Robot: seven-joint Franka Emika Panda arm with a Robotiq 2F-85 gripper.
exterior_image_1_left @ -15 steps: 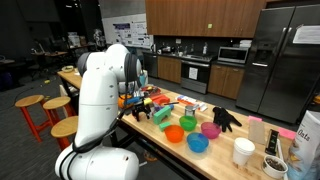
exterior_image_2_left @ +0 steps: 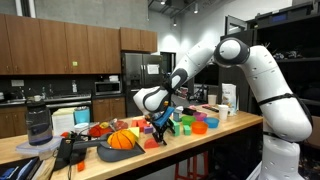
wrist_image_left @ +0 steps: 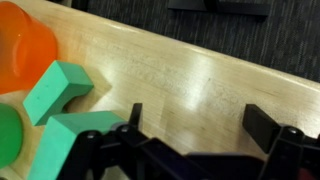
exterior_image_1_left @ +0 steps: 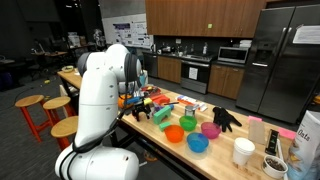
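Observation:
In the wrist view my gripper is open, its two dark fingers wide apart with only bare wooden table between them. Left of the fingers lie green blocks, one a notched green block [wrist_image_left: 57, 90] and the other a larger green block [wrist_image_left: 75, 135] partly covered by the left finger. An orange bowl [wrist_image_left: 28, 50] is at the upper left, and a green bowl [wrist_image_left: 8, 135] is cut off by the left edge. From the side, the gripper [exterior_image_1_left: 143, 108] hangs low over the near part of the table, left of the orange bowl [exterior_image_1_left: 174, 133].
A blue bowl [exterior_image_1_left: 197, 143], a pink bowl [exterior_image_1_left: 210, 130] and a white cup [exterior_image_1_left: 243, 150] stand farther along the table. An orange ball [exterior_image_2_left: 124, 139] sits in a dark tray at the other end. The table's front edge runs close to my gripper.

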